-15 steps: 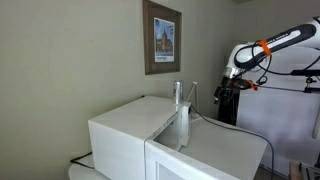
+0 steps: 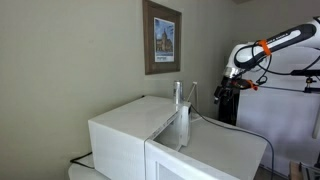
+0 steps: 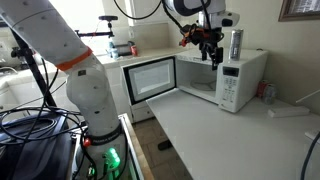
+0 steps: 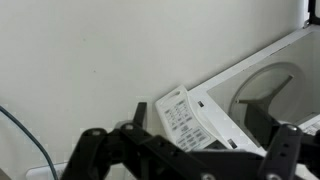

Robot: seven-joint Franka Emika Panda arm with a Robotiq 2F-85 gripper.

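A white microwave point(image 2: 133, 123) stands on the table, its door point(image 3: 152, 77) swung wide open to the left in exterior view 2. On its top sits a silver cylinder point(image 3: 236, 45). My gripper point(image 2: 218, 98) is raised in front of the microwave, apart from it. The wrist view looks down past my open gripper, with nothing held between its fingers. Below it show the microwave's keypad panel point(image 4: 182, 119) and, to the right, the cavity with its round turntable point(image 4: 268, 88).
The white table point(image 3: 205, 135) has wide clear room in front of the microwave. Small items point(image 3: 267, 92) lie beside the microwave's right side. A cable point(image 2: 248, 131) hangs from the arm, and a framed picture point(image 2: 163, 38) is on the wall.
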